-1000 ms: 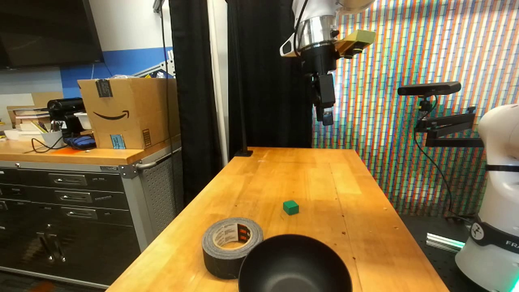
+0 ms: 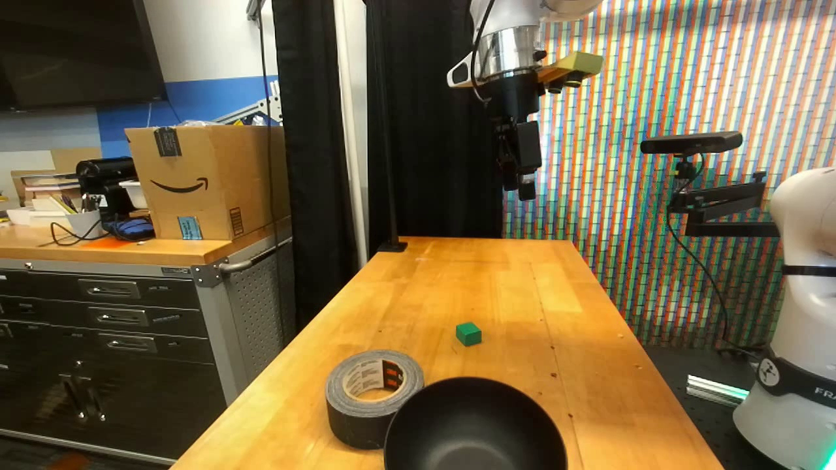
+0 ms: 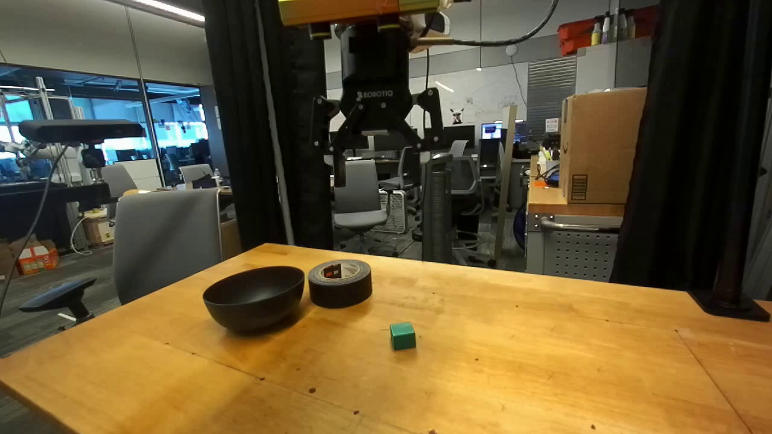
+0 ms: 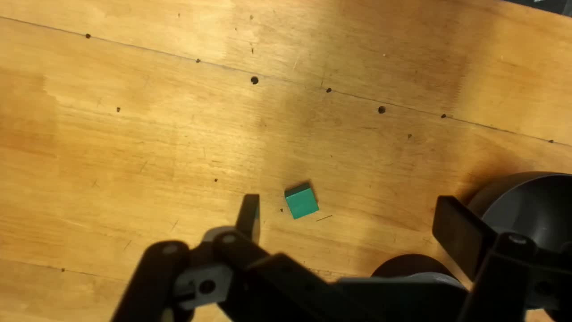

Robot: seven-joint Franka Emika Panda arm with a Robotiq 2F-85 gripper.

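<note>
A small green cube (image 2: 468,333) lies on the wooden table, apart from everything else. High above the table hangs my gripper (image 3: 381,160), its fingers spread wide and nothing between them. From the wrist, the green cube (image 4: 301,202) shows below, between the lines of the two fingers but far beneath them. A black bowl (image 2: 475,427) stands empty at the near end in exterior view 1. Close beside it rests a roll of dark tape (image 3: 340,283) lying flat, partly hidden by a finger linkage in the wrist view.
Most of the table (image 3: 543,347) is bare around the cube. A black stand base (image 3: 729,305) occupies one far corner, near a black curtain. Off the table, a camera on an arm (image 2: 691,143) and a side bench with a cardboard box (image 2: 208,180) are visible.
My gripper has shifted and turned very slightly in the air, with both fingers now showing separately in exterior view 1. Cube, tape and bowl have stayed put.
</note>
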